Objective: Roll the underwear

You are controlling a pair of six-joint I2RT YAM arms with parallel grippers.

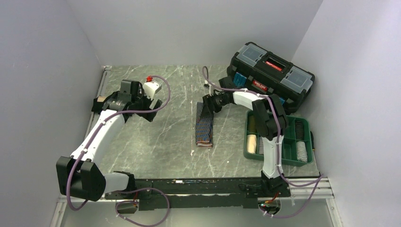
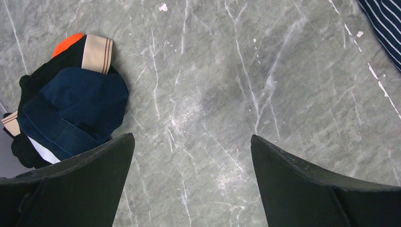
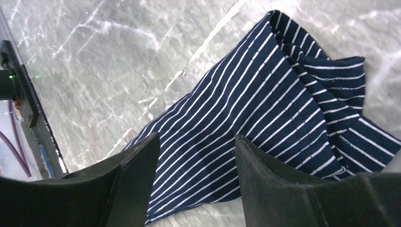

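Note:
A navy, white-striped underwear (image 1: 204, 130) lies as a long folded strip on the marble table, lengthwise from back to front in the top view. Its front end shows an orange-edged band. In the right wrist view the far end of the striped cloth (image 3: 283, 94) is uneven, with loose folds. Over the back end is my right gripper (image 1: 211, 105), its fingers part open; the cloth passes below and between its fingers, and no firm hold shows. My left gripper (image 1: 153, 109) stands open and empty over bare table at the left, apart from the underwear.
Other dark garments (image 2: 71, 109) lie in a pile at the left, near the left gripper. A green divided box (image 1: 288, 150) with rolled items stands at the right, and a black toolbox (image 1: 272, 75) at the back right. The middle table is clear except for the striped underwear.

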